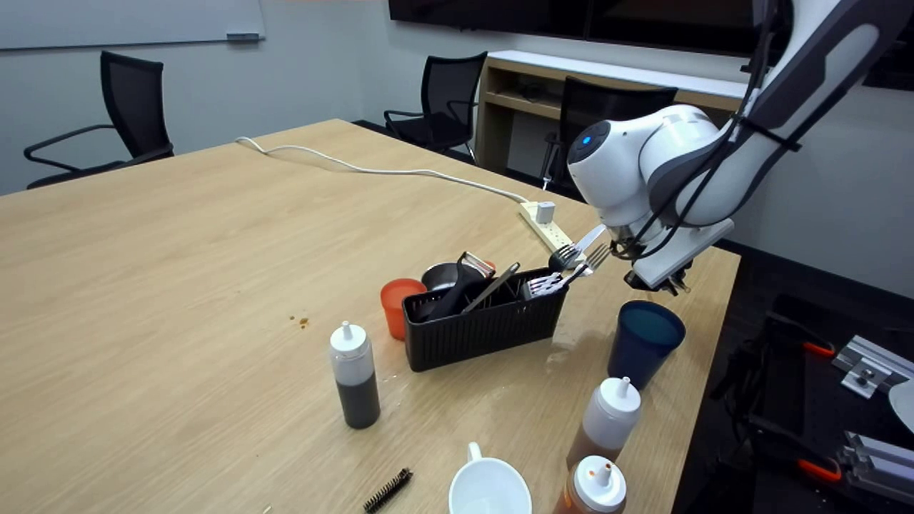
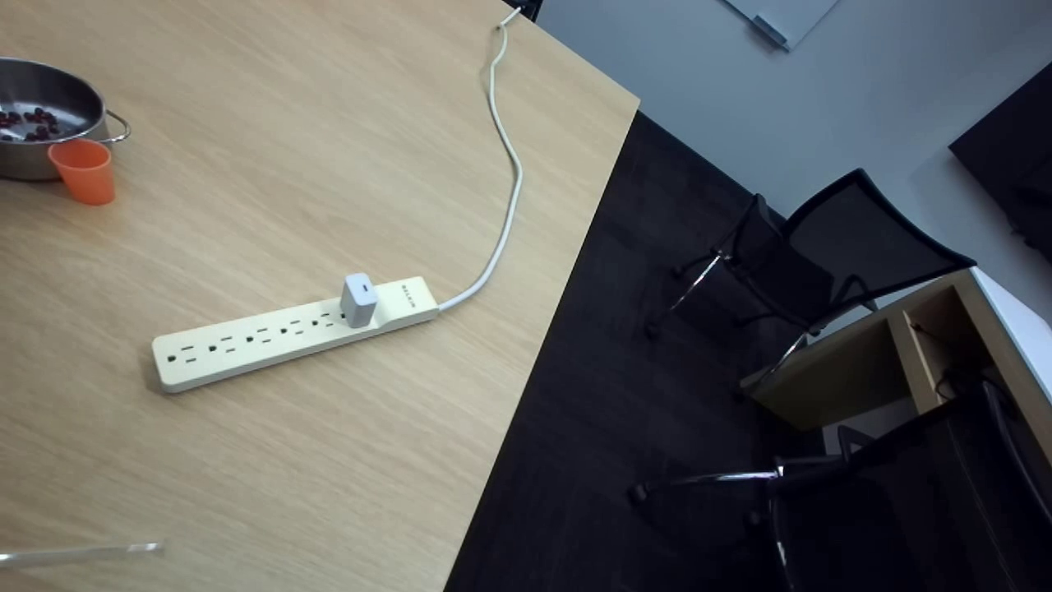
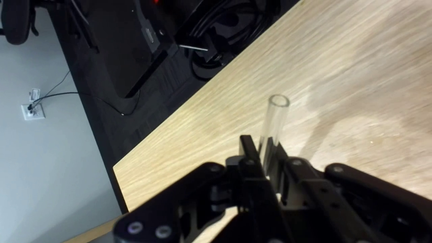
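In the wrist view my gripper is shut on a clear hollow tube (image 3: 277,115), its round open end sticking out beyond the fingertips above the table. From exterior view 1, the gripper (image 1: 661,281) hangs near the table's right edge, behind and slightly above a dark blue cup (image 1: 640,355). The tube is hard to make out from that side. A clear rod-like piece (image 2: 79,554) enters exterior view 2 at bottom left; I cannot tell whether it is the same tube.
Left of the cup stands a black basket of utensils (image 1: 488,330), with forks jutting out toward the arm. Squeeze bottles (image 1: 606,421) and a white mug (image 1: 488,488) occupy the front. A power strip (image 2: 296,334) lies behind. The far left table is mostly clear.
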